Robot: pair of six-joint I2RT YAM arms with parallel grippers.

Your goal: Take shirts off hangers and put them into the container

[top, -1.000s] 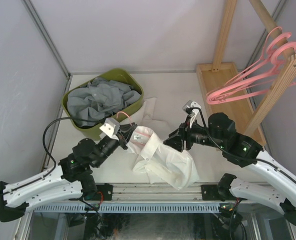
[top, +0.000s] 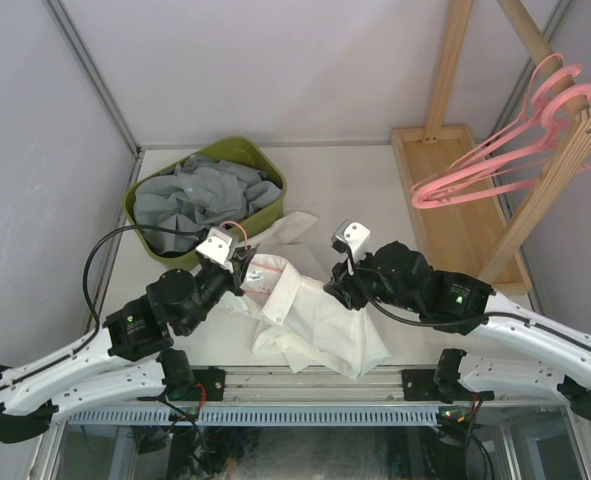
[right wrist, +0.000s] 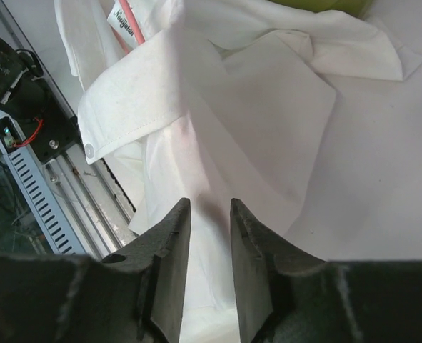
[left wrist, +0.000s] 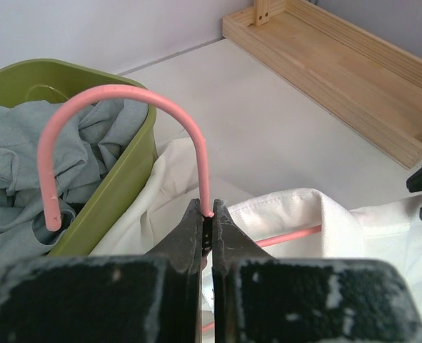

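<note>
The white shirt [top: 315,320] lies crumpled on the table, with part of a pink hanger [left wrist: 289,236] inside its collar. My left gripper is shut on the hanger's hook [left wrist: 153,103], which arches above its fingertips. My right gripper is over the shirt's body at the right, fingers partly apart, white fabric below and between them; whether it grips any is unclear. The shirt's label shows near the pink bar at the top of the right wrist view.
A green bin [top: 268,215] of grey clothes stands behind the left arm. A wooden rack [top: 413,170] with several pink hangers stands at the right. Bare table lies behind the shirt.
Over the last second my left gripper moved slightly left and my right one moved down, the hook and shirt shifting left too.
</note>
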